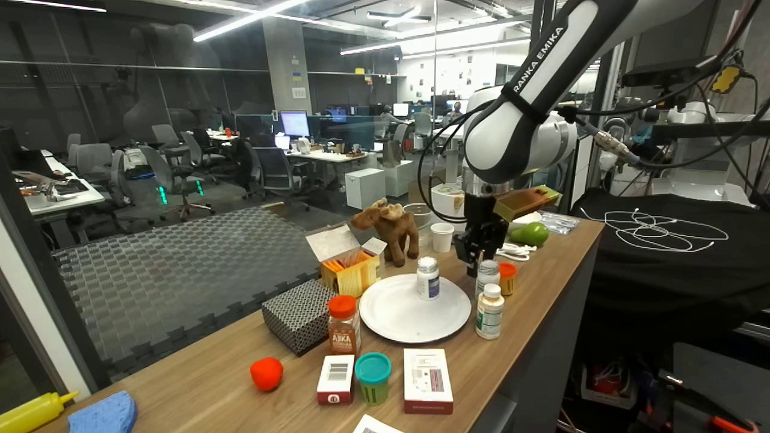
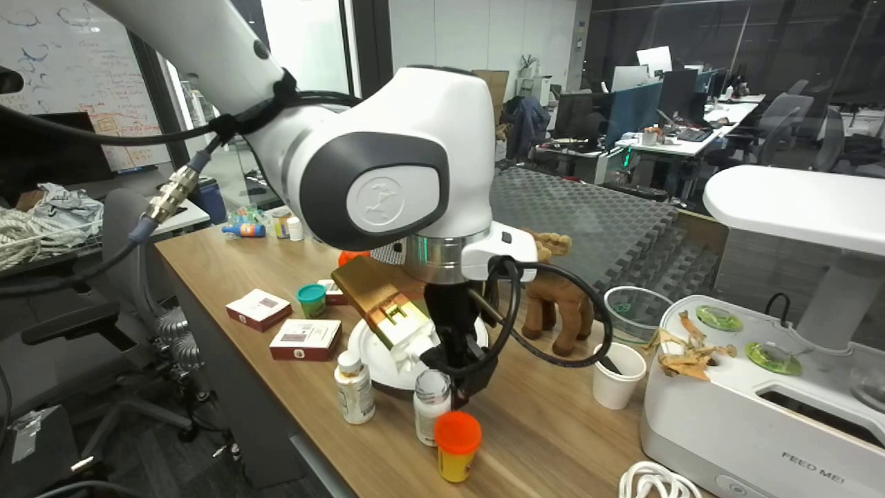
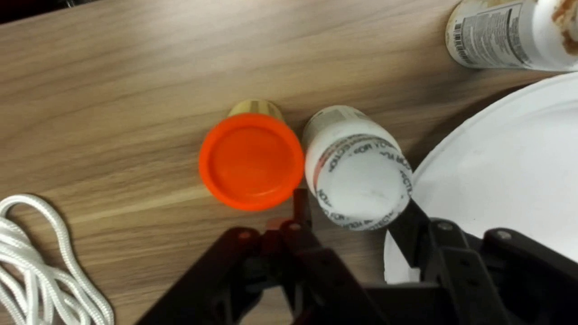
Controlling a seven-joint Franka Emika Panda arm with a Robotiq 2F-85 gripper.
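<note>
A white bottle with a printed seal round its top [image 3: 360, 181] stands upright between the plate and an orange-lidded tub [image 3: 252, 162] in the wrist view. My gripper is low at this bottle, its fingers apart. One finger [image 3: 301, 208] lies in the narrow space between tub and bottle; the other finger [image 3: 407, 230] is on the plate side, close against the bottle. Whether the pads press on it cannot be seen. In exterior view 2 the bottle [image 2: 431, 411] still rests on the table, beside the gripper [image 2: 466, 394]. The white plate [image 1: 382, 325] carries another white bottle [image 1: 428, 279].
Another pill bottle [image 1: 489, 314] stands close by, near the table edge. White cord [image 3: 54, 281] lies behind the tub. A plush moose [image 1: 393, 230], a paper cup [image 1: 441, 238] and an open tea box [image 1: 354, 273] line the far side. Small boxes and jars crowd the nearer end.
</note>
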